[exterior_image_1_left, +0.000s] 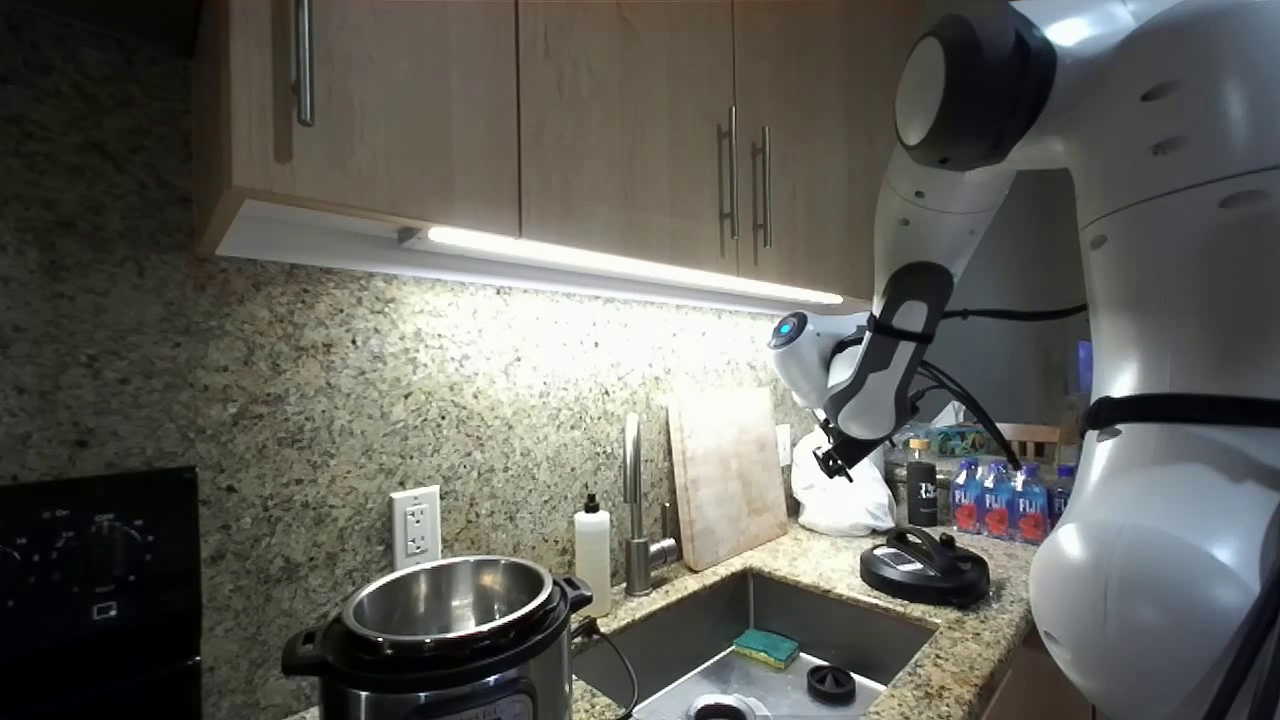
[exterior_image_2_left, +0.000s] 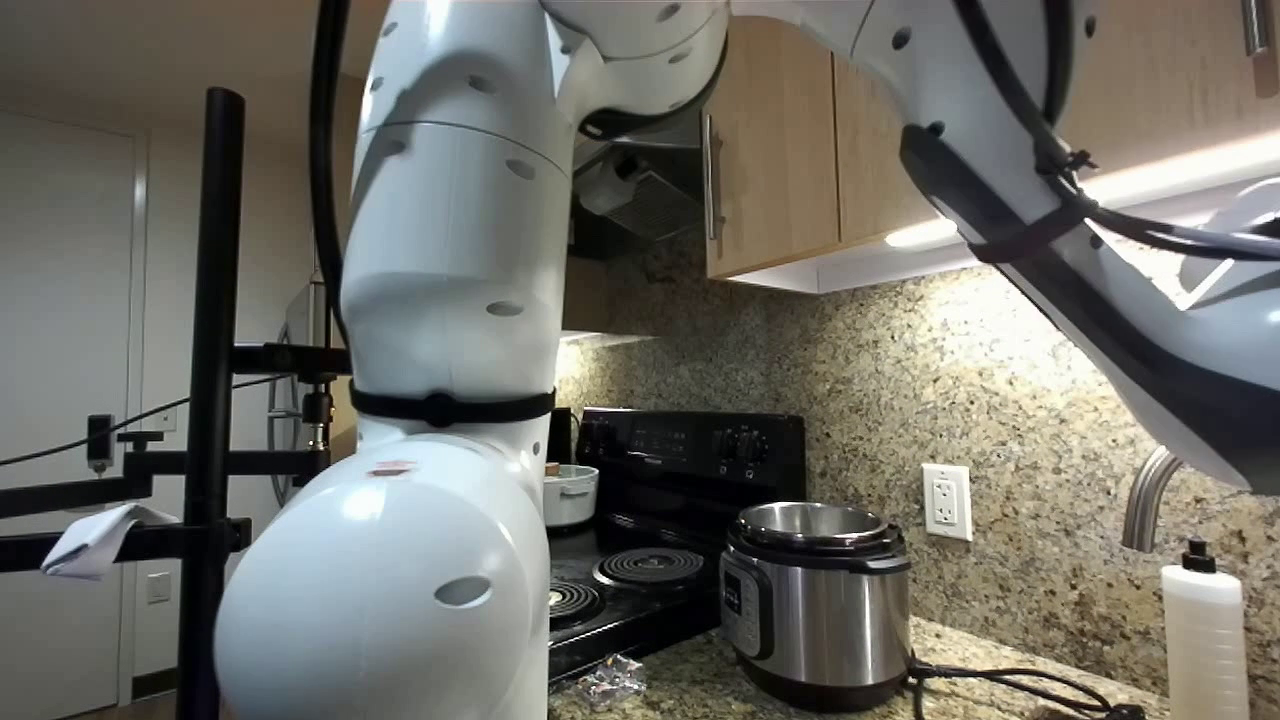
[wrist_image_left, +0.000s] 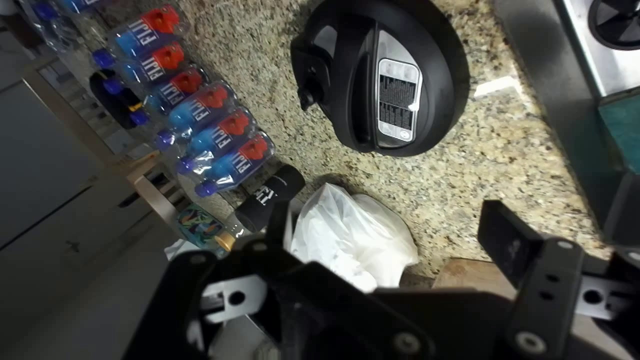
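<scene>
My gripper (exterior_image_1_left: 836, 468) hangs in the air over the counter, above and left of the black lid in exterior view 1. In the wrist view its two black fingers stand wide apart, so it is open, with nothing between them. The round black lid (wrist_image_left: 429, 60) lies on the granite with its handle up and a label on its metal plate. The steel pressure cooker (exterior_image_2_left: 828, 606) stands on the counter near the stove, its top uncovered and the inner pot (exterior_image_1_left: 450, 600) showing. Exterior view 2 does not show the gripper.
Between cooker and lid lies the sink (exterior_image_1_left: 840, 606), holding a sponge (exterior_image_1_left: 765, 648). A soap bottle (exterior_image_1_left: 593, 558), faucet (exterior_image_1_left: 633, 504) and cutting board (exterior_image_1_left: 732, 480) line the wall. Beyond the lid are a white bag (wrist_image_left: 351, 237), a black bottle (wrist_image_left: 270, 195) and several water bottles (wrist_image_left: 237, 162). Cabinets (exterior_image_1_left: 624, 120) hang overhead.
</scene>
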